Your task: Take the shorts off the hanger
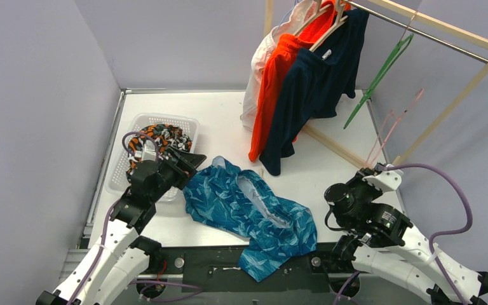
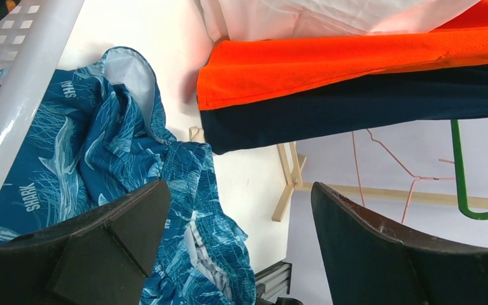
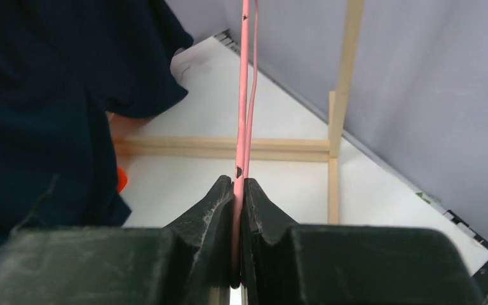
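Observation:
Blue patterned shorts (image 1: 229, 200) lie crumpled on the white table, their lower part over the dark front edge. In the left wrist view the shorts (image 2: 117, 146) spread below and beyond my left gripper, which is open with nothing between its fingers. A pink wire hanger (image 1: 391, 130) rises bare from my right gripper (image 1: 370, 170). The right wrist view shows the right fingers (image 3: 267, 210) shut on the hanger's pink wire (image 3: 242, 114). No cloth hangs on this hanger.
A white basket (image 1: 194, 130) with patterned cloth stands at left, beside the left gripper. Navy shorts (image 1: 321, 82), orange shorts (image 1: 273, 86) and a pale garment (image 1: 254, 82) hang from the rail (image 1: 419, 32). A green hanger (image 1: 381, 76) hangs empty to their right.

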